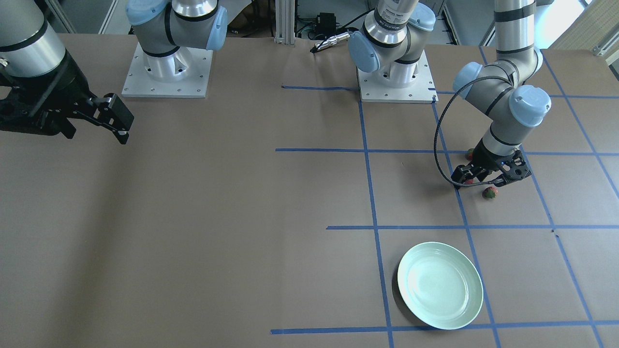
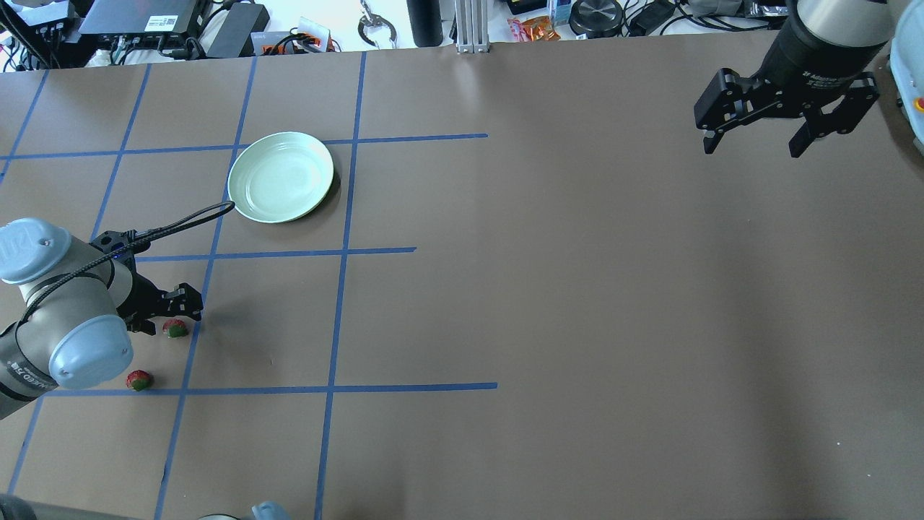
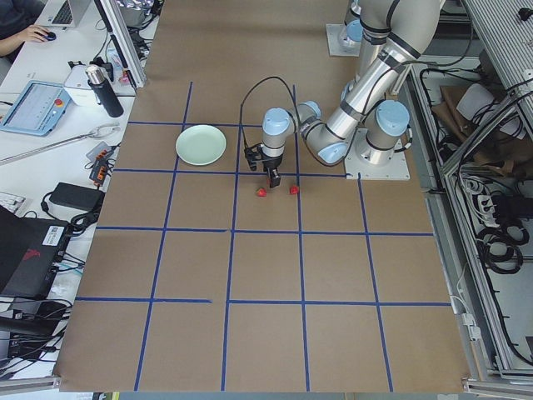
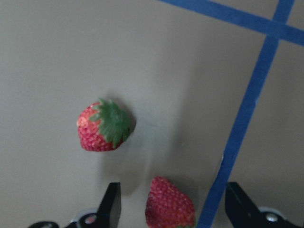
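My gripper is low over the table, open, its fingertips either side of a red strawberry (image 4: 168, 205) in the left wrist view, the left fingertip a little apart from it. A second strawberry (image 4: 95, 130) with green leaves lies on the table just beyond it; in the front view it sits (image 1: 489, 193) beside my gripper (image 1: 473, 179). A third red strawberry (image 1: 470, 154) shows behind the gripper in the front view. A pale green round plate (image 1: 439, 285) lies empty toward the front.
Blue tape lines (image 2: 338, 321) grid part of the table. Another dark gripper (image 2: 788, 113) hangs over the far side, and further arms stand on mounting plates (image 1: 166, 84). The middle of the table is clear.
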